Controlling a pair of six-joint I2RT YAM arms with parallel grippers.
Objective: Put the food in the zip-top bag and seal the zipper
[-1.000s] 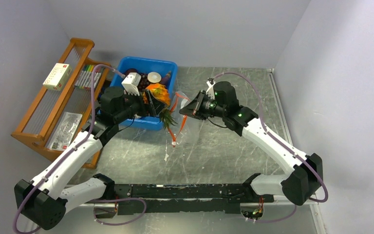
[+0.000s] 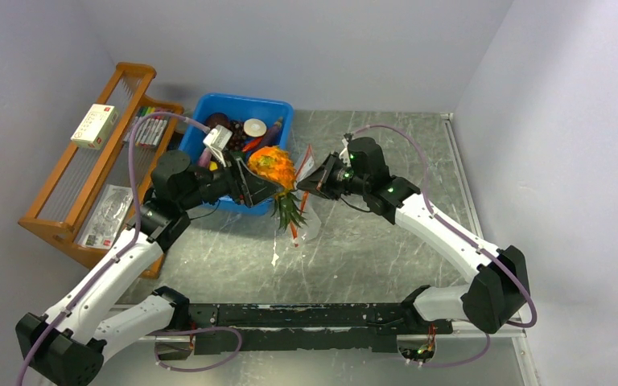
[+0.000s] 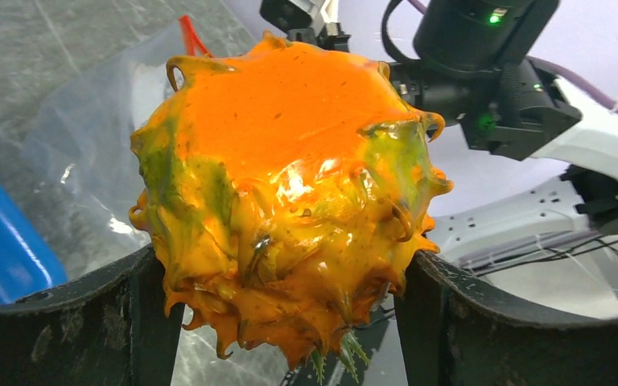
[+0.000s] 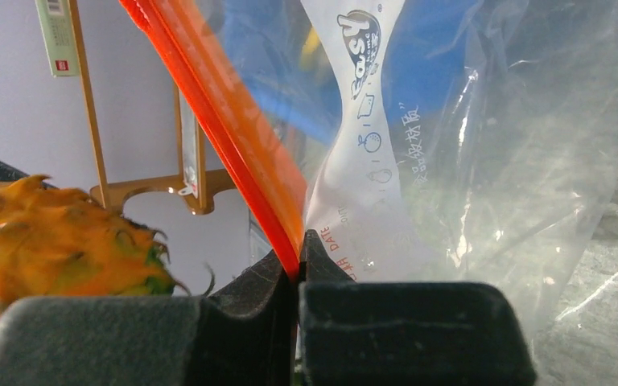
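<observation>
An orange spiky fruit [image 2: 272,165] with a green pineapple-like top [image 2: 288,207] is held in my left gripper [image 2: 261,181]; in the left wrist view the fruit [image 3: 290,193] fills the space between the fingers. My right gripper [image 2: 307,182] is shut on the red zipper edge [image 4: 233,153] of the clear zip top bag [image 4: 515,161]. The bag hangs upright between the grippers, with the fruit beside it. Whether any of the fruit's leaves are inside the bag is unclear.
A blue bin [image 2: 242,108] of assorted toy food stands behind the arms. A wooden rack [image 2: 64,193] with a box [image 2: 94,125] and markers fills the left side. The grey table is clear at the right.
My left gripper has shifted slightly with the fruit, which now sits lower in the top view with its leaves hanging further down. The bag's red edge has shifted slightly.
</observation>
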